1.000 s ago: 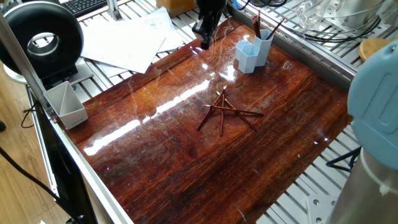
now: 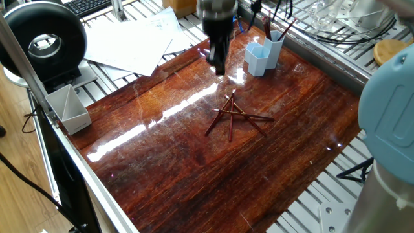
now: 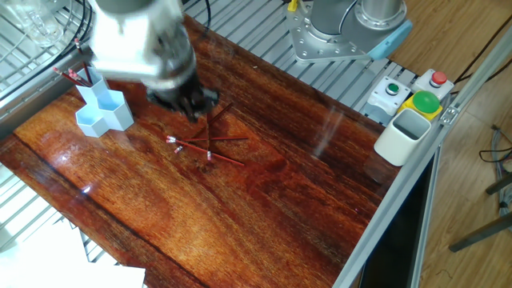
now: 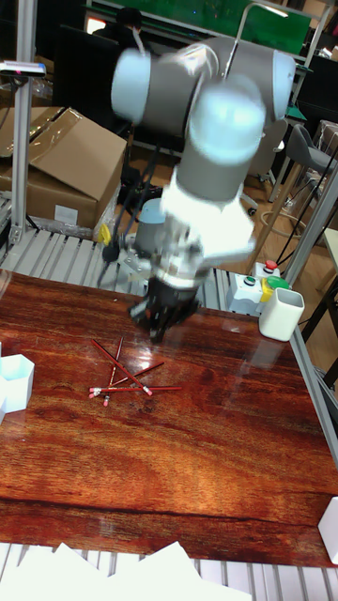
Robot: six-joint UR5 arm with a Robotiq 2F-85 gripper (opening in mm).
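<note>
Several dark red pencils (image 2: pixel 242 116) lie crossed over one another in a loose pile on the brown wooden table. My gripper (image 2: pixel 218 68) hangs above the table, behind the pile in exterior view 1. In exterior view 2 the black gripper (image 3: pixel 190 108) overlaps the far ends of the pencils (image 3: pixel 224 158). Its fingers are blurred in every view, so how they stand is unclear; no pencil shows hanging from it. A light-blue hexagonal holder (image 2: pixel 257 63) stands at the table's edge, with several pencils (image 2: pixel 266 27) upright in its taller rear compartment.
A white open container (image 2: pixel 76 115) stands at the table's left edge in exterior view 1. Beside the button boxes (image 4: pixel 245 296) is a white cup (image 4: pixel 281 318). Paper sheets (image 2: pixel 123 48) lie off the table. Much of the tabletop around the pile is bare.
My gripper was higher in exterior view 1 and has come lower and slightly rightward, closer to the pile. The pencils and the holder have stayed where they were.
</note>
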